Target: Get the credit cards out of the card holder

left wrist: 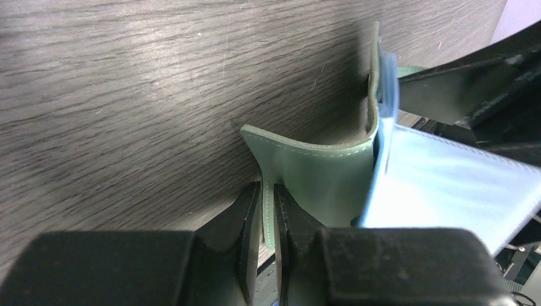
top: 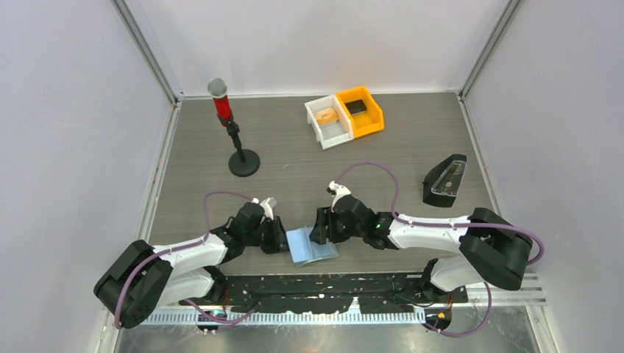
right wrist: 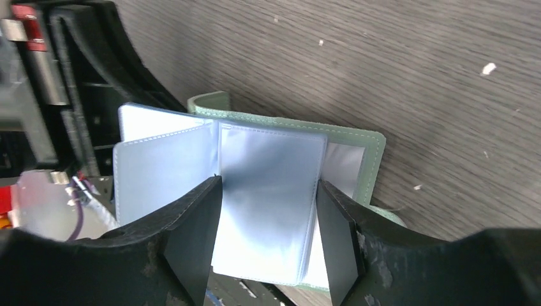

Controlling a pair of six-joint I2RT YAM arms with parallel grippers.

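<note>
The card holder (top: 300, 246) lies open at the table's front middle, green outside with pale translucent sleeves (right wrist: 261, 197). My left gripper is shut on the green edge of its cover (left wrist: 319, 175). My right gripper stands open over the sleeves, a fingertip at either side of the front sleeve, which is lifted and bent at the left. Whether cards are inside the sleeves I cannot tell.
A white bin (top: 335, 132) and an orange bin (top: 371, 121) stand at the back middle, a black stand with a red top (top: 243, 163) at the back left, and a black metronome-like object (top: 443, 187) at the right. The middle table is clear.
</note>
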